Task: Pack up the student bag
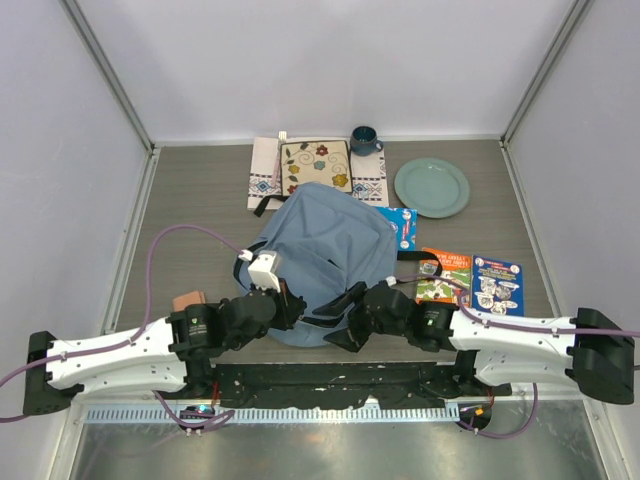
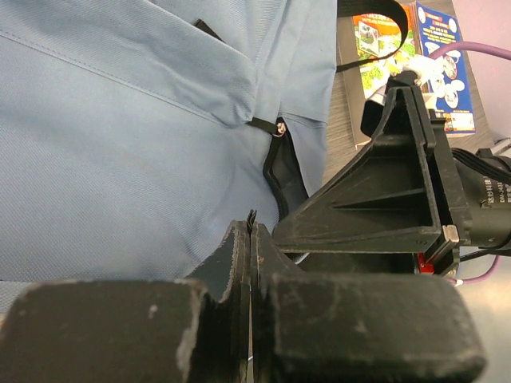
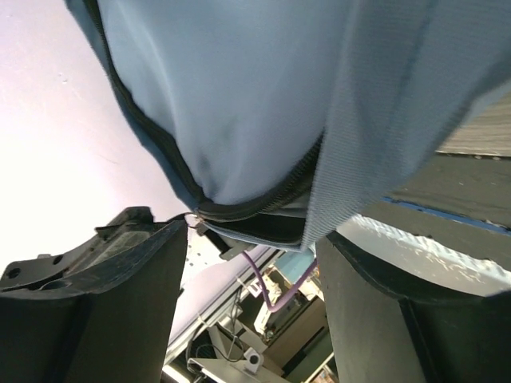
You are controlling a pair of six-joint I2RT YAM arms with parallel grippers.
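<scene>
A blue-grey student bag (image 1: 325, 235) lies on the table, its black-edged opening (image 3: 255, 209) toward the front. At the left of that opening, my left gripper (image 1: 302, 317) is shut, its tips (image 2: 251, 217) against the bag's front edge; whether any fabric is pinched cannot be made out. My right gripper (image 1: 335, 322) stands open at the same front edge. In the right wrist view, a fold of bag fabric (image 3: 331, 187) reaches down between the open right fingers, not gripped. Orange (image 1: 447, 275) and blue (image 1: 497, 287) books lie to the right.
Another blue book (image 1: 402, 226) is partly under the bag's right side. Behind stand a flowered case (image 1: 316, 166) on a patterned cloth, a dark mug (image 1: 364, 140) and a green plate (image 1: 432, 187). A brown block (image 1: 188, 301) lies left; both grippers are close together.
</scene>
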